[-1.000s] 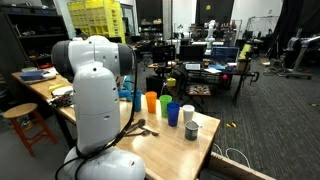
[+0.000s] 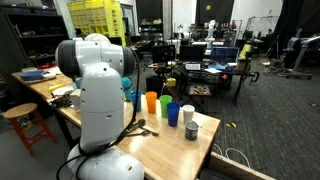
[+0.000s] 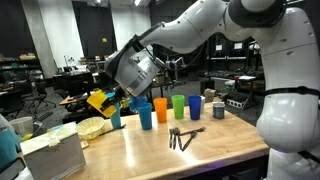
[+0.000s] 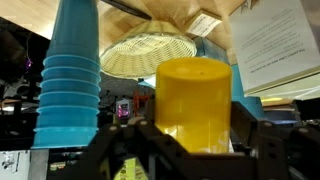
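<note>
A yellow-orange cup [image 4: 194, 100] is gripped by my gripper, its round end towards the wrist camera and one finger on each side. In exterior view 2, yellow [image 3: 98, 101] shows at the gripper's end, above and beside a pale yellow bowl [image 3: 92, 129]. The same bowl, ribbed like a basket [image 4: 150, 52], lies beyond the held cup in the wrist view. To the left there stands a stack of blue cups [image 4: 68, 97], apart from the held cup. The arm hides the gripper in exterior view 1.
Dark cutlery [image 3: 181, 138] lies on the wooden table [image 3: 215, 155]. Orange [image 2: 151, 102], green [image 2: 173, 114], blue [image 2: 191, 131] and white [image 2: 188, 114] cups stand farther along, near a metal mug [image 2: 208, 128]. A white box [image 3: 53, 155] sits at the table's side.
</note>
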